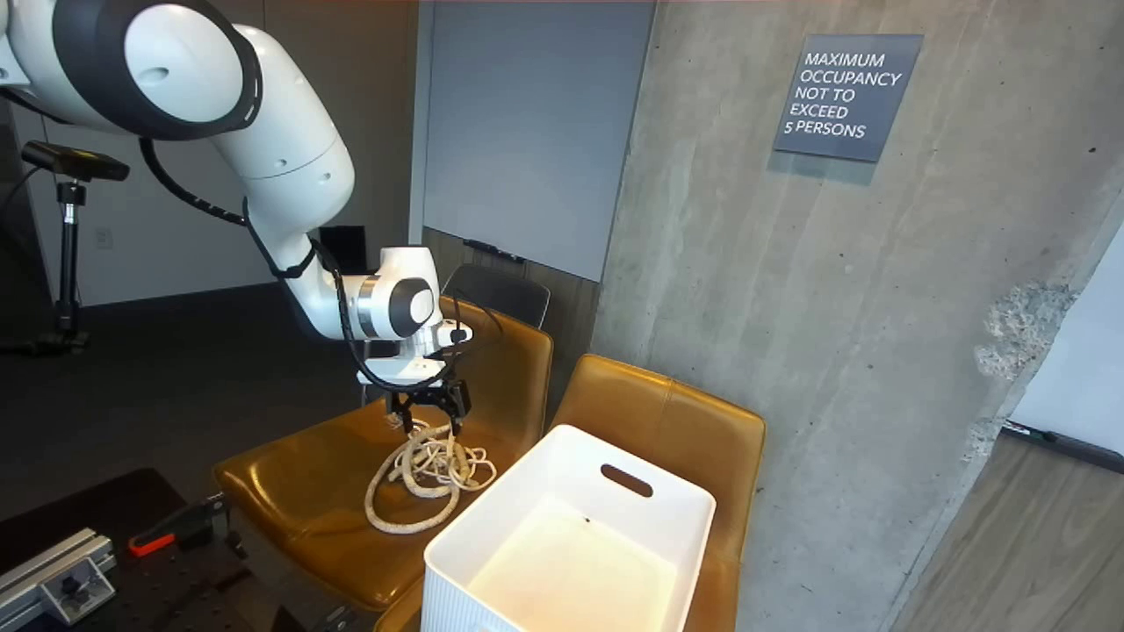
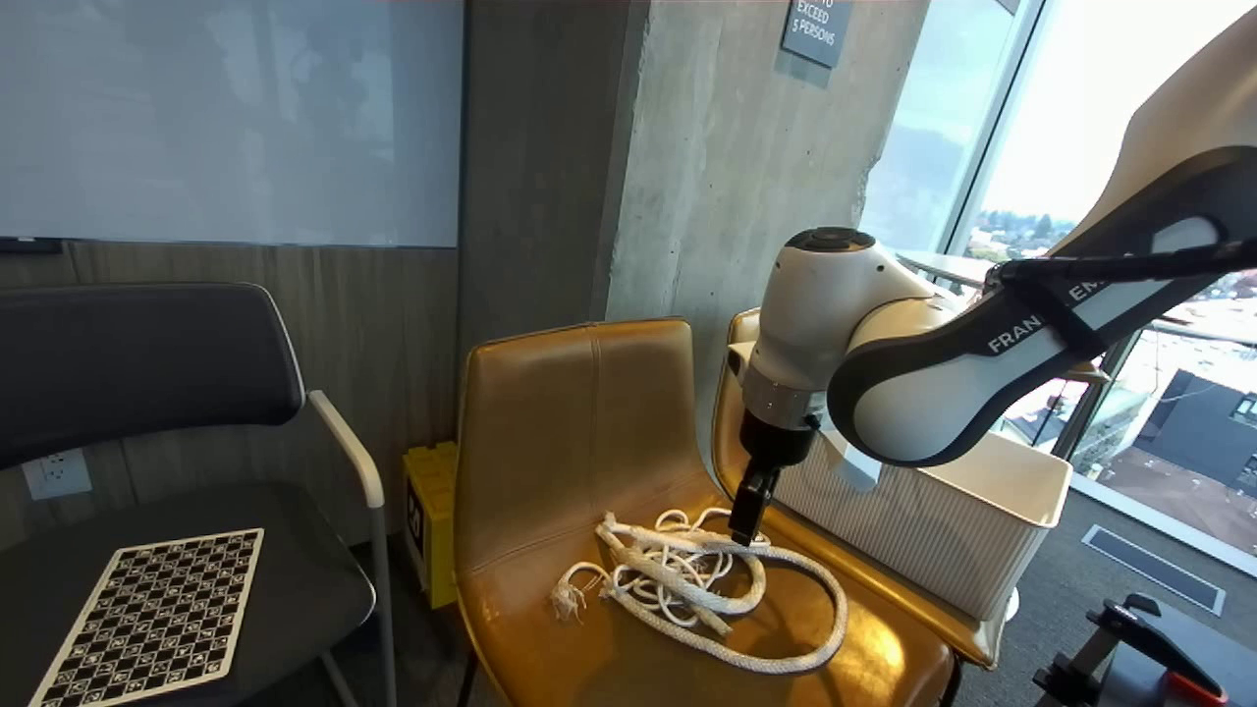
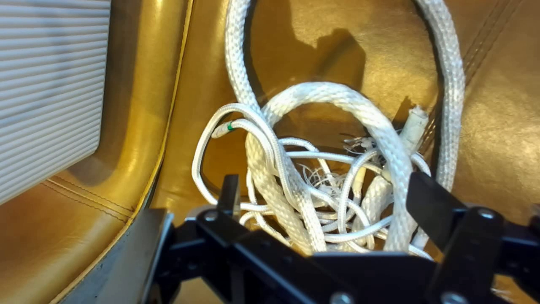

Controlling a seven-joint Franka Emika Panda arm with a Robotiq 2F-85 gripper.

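Heaped on the seat of a tan leather chair is a bundle of white rope (image 1: 429,463), with a thick braided loop and thinner cords tangled together. My gripper (image 1: 428,430) points down over the heap. In the wrist view its two black fingers, the left (image 3: 230,193) and the right (image 3: 430,202), stand wide apart. Parts of the rope (image 3: 324,91) lie below and between them, loose on the leather, and nothing is clamped. Exterior view 2 shows the gripper (image 2: 744,530) side-on, its tips close above the rope (image 2: 707,577); whether they touch it cannot be told.
An empty white bin (image 1: 474,563) stands on the adjoining tan chair (image 1: 674,405), close beside the rope. A grey chair (image 2: 130,377) holding a patterned board (image 2: 153,619) is off to the left in exterior view 2. The front of the rope's seat is clear.
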